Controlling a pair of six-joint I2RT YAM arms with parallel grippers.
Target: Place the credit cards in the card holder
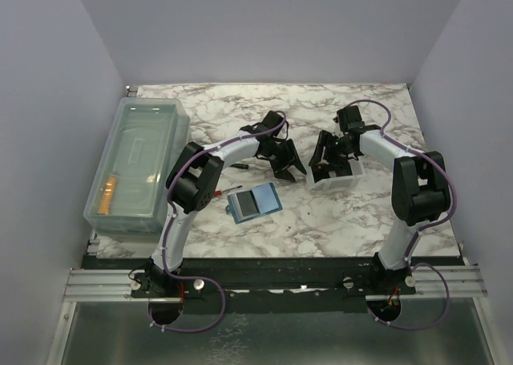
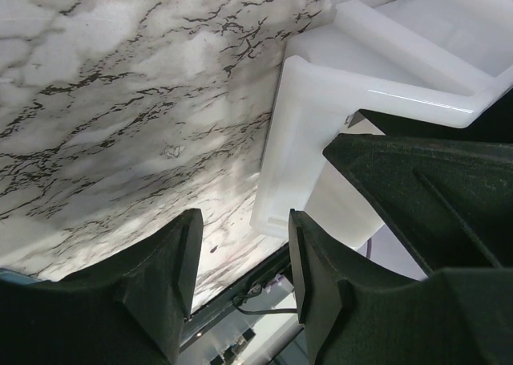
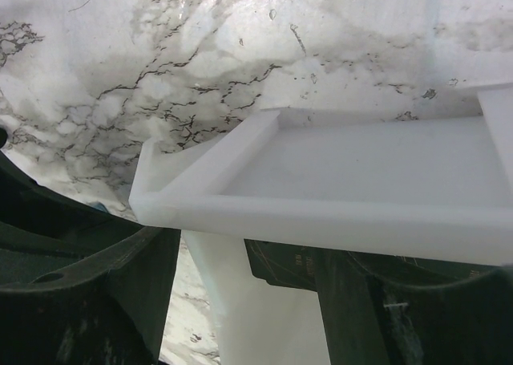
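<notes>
The white card holder (image 1: 337, 182) lies on the marble right of centre, its trays and front wall filling much of the right wrist view (image 3: 361, 164). Dark cards (image 3: 280, 269) show beneath its near rail. My right gripper (image 1: 319, 155) is open over the holder's left part, fingers low against it and partly hidden behind the arm from above. My left gripper (image 1: 290, 166) is just left of the holder; in the left wrist view its fingertips (image 2: 191, 225) stand a little apart, with the edge of the holder's white wall visible between them.
A blue-and-grey pad (image 1: 264, 200) lies front centre, with small tools (image 1: 240, 165) nearby. A large translucent bin (image 1: 136, 156) fills the left side. The front right and back of the table are mostly clear.
</notes>
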